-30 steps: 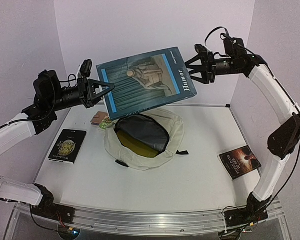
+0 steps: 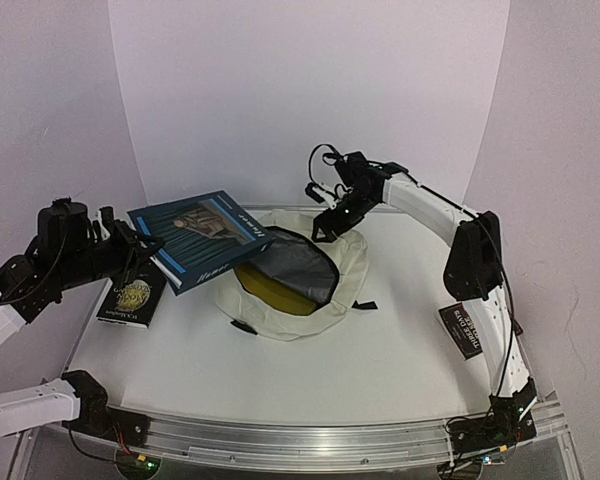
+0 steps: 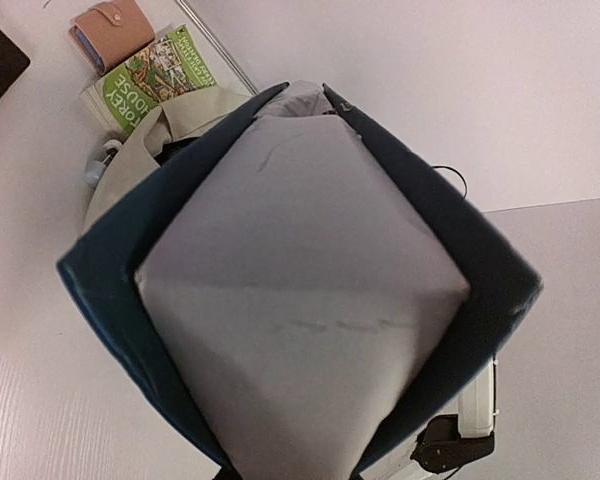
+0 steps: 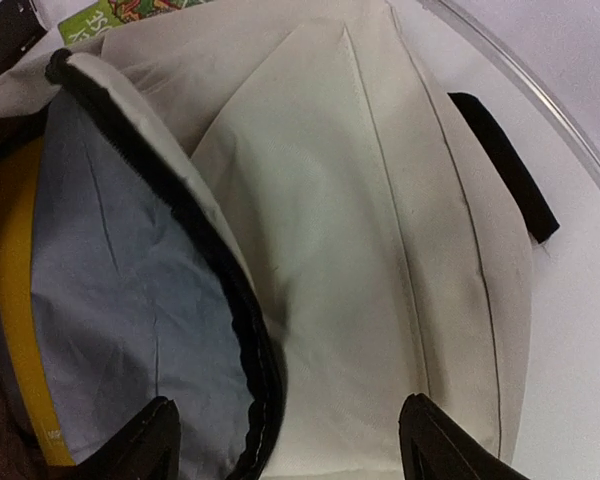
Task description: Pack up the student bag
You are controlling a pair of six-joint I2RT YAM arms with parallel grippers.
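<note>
A large blue book titled Humor (image 2: 202, 240) hangs tilted above the left side of the cream bag (image 2: 353, 268). My left gripper (image 2: 143, 247) is shut on its left edge. The left wrist view is mostly filled by the book's white page block (image 3: 305, 260) between two dark covers. The bag lies unzipped, its grey lining (image 2: 298, 262) showing. At its back right rim is my right gripper (image 2: 330, 215). In the right wrist view its fingers (image 4: 145, 445) stand apart over the opening's zipper edge (image 4: 215, 240), which runs down towards the left finger; whether they touch is unclear.
A black book (image 2: 130, 298) lies left of the bag, and Three Days to See (image 2: 462, 330) lies far right, partly behind the right arm. A green book (image 3: 158, 78) and pink wallet (image 3: 115, 35) sit by the bag. The front table is clear.
The blue book has come down and left with my left gripper, from high over the bag. My right gripper has moved from beside the book's right edge down to the bag's rim.
</note>
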